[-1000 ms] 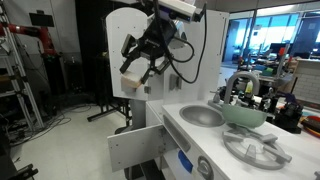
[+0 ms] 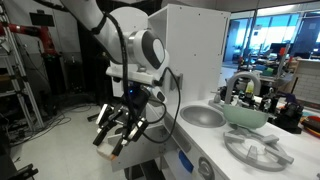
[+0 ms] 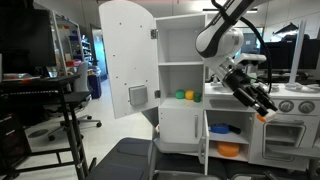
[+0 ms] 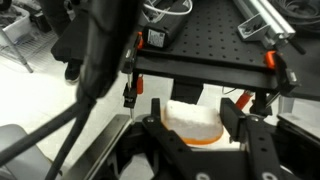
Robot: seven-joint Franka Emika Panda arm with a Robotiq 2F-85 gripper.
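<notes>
A pale, block-like item with an orange edge [image 4: 192, 122] is between the fingers of my gripper in the wrist view, and the gripper is shut on it. What exactly the item is cannot be made out. In exterior view 1, the gripper [image 2: 108, 146] points downward, low in front of the counter, with the pale item at its tips. From the other side, in exterior view 2, a small orange patch of the item [image 3: 262, 118] shows at the gripper's end.
An open lower cabinet holds an orange bowl [image 3: 229, 150] and a blue item [image 3: 217, 129]. Above it the counter carries a sink [image 2: 202, 116], a green basin [image 2: 245, 117] and a stove burner grate [image 2: 257, 149]. Bare floor [image 2: 60, 150] lies left of the arm.
My gripper has come down a long way from near the upper cabinet, still with the pale item, to below counter height. It has tilted to point downward.
</notes>
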